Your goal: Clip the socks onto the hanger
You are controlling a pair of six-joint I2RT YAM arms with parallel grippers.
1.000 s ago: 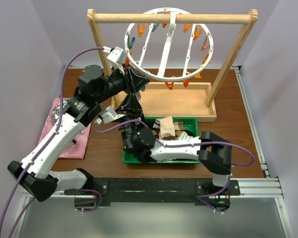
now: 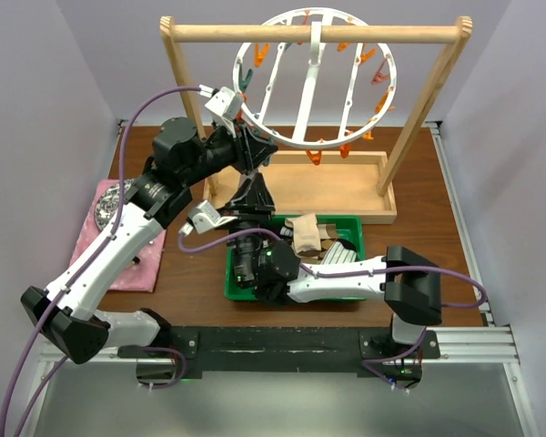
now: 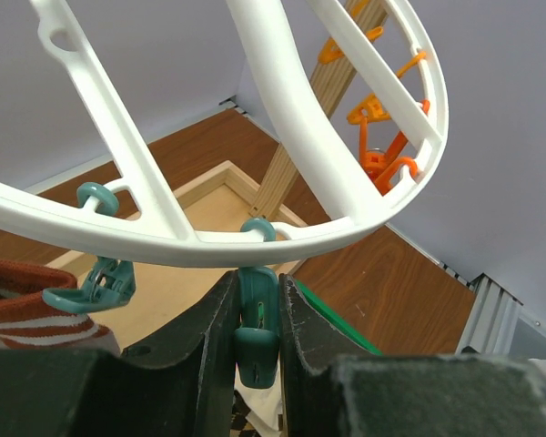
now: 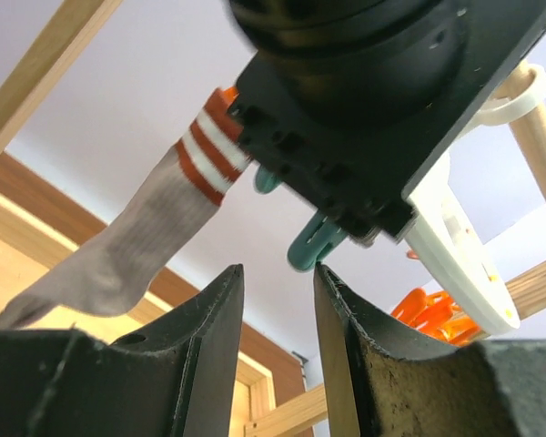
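Observation:
The white ring hanger (image 2: 305, 82) hangs from the wooden rack. My left gripper is shut on a teal clip (image 3: 257, 350) hanging from the hanger's rim. Left of it in the left wrist view, a striped sock hangs beside another teal clip; in the right wrist view the sock (image 4: 155, 218) dangles down. My right gripper stands open below the clip, nothing visible between its fingers. In the top view it sits just under my left gripper, which partly hides it.
The green bin (image 2: 350, 228) with socks lies below my right arm, partly covered by it. A wooden tray (image 2: 346, 182) stands behind it, and a pink mat (image 2: 136, 273) lies at left. Orange clips ring the hanger.
In the top view my right arm and gripper have shifted slightly to the right. The hanger has moved slightly right, and my left gripper with it.

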